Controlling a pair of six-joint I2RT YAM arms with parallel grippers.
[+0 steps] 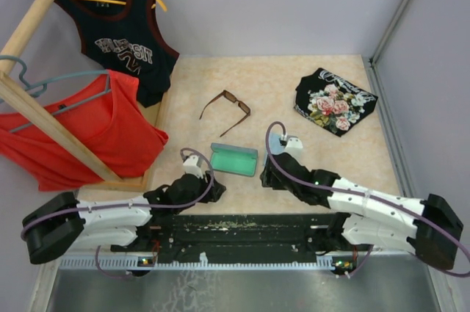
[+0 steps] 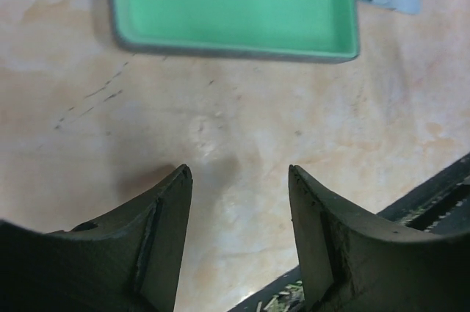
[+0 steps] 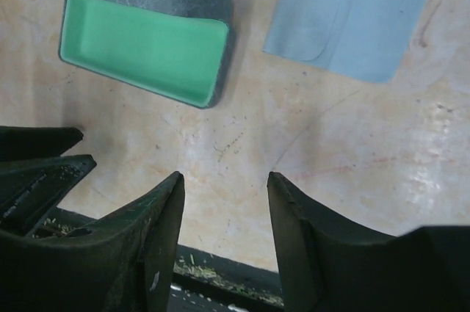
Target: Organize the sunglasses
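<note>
Brown sunglasses (image 1: 236,102) lie with their temples spread on the table, toward the back in the top view. Nearer the arms stands a glasses case with a green lining (image 1: 233,161), its lid raised and nothing inside. To the case's lower left, my left gripper (image 1: 217,193) is open; in its own view the fingers stand apart over bare table. My right gripper (image 1: 275,186) is at the case's lower right, fingers parted, with only tabletop between them. A light blue cloth (image 3: 351,18) lies flat to the right of the case.
A black floral garment (image 1: 337,103) lies at the back right. On the left, a wooden rack (image 1: 67,122) carries a red top (image 1: 88,139) and a dark jersey (image 1: 125,40). Bare table surrounds the sunglasses.
</note>
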